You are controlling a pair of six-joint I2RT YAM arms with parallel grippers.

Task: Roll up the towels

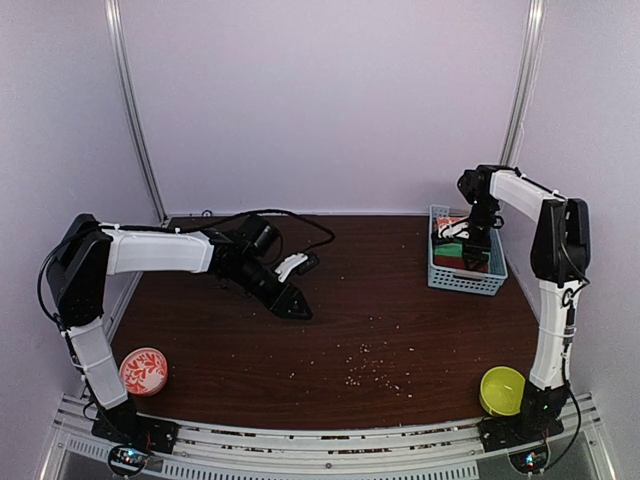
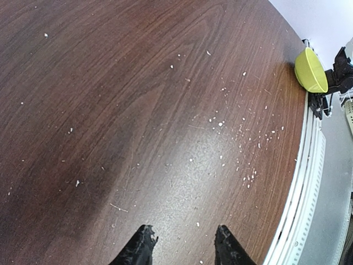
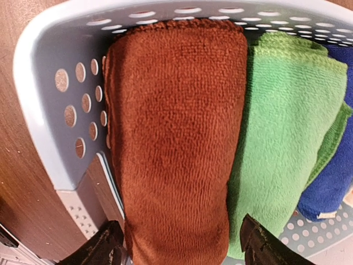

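Note:
In the right wrist view a rolled red-brown towel (image 3: pixel 179 127) lies in the grey-blue basket (image 3: pixel 83 94), along its near wall. Beside it are a green towel (image 3: pixel 292 105) and a blue towel (image 3: pixel 325 193). My right gripper is over the basket with its fingers spread to either side of the red-brown towel's near end, not clamped on it. Over the bare middle of the table, my left gripper is open with nothing between its fingers.
A yellow bowl (image 1: pixel 502 391) stands at the front right and a red patterned bowl (image 1: pixel 143 371) at the front left. Small pale crumbs (image 1: pixel 375 370) dot the front of the table. The table's middle is clear.

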